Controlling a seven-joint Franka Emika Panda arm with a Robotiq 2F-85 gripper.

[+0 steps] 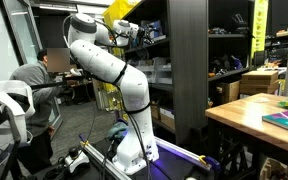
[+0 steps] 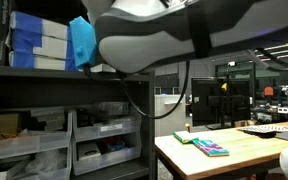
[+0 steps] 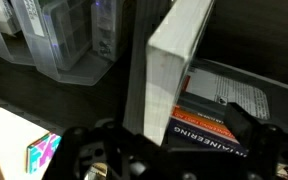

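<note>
My gripper is open in the wrist view, its dark fingers spread wide at the bottom of the frame. A pale, long, box-like object runs from the top of that view down into the gap between them; whether they touch it cannot be made out. Behind it, to the right, lie dark and orange-red books with white printed lettering. In exterior view 1 the arm reaches up to the upper shelf, where its gripper is small and dark. The second exterior view does not show the fingers clearly.
Clear plastic bins stand left of the gripper. Dark shelving rises behind the arm. A wooden table with colourful flat items is off to the right. Bins fill lower shelves.
</note>
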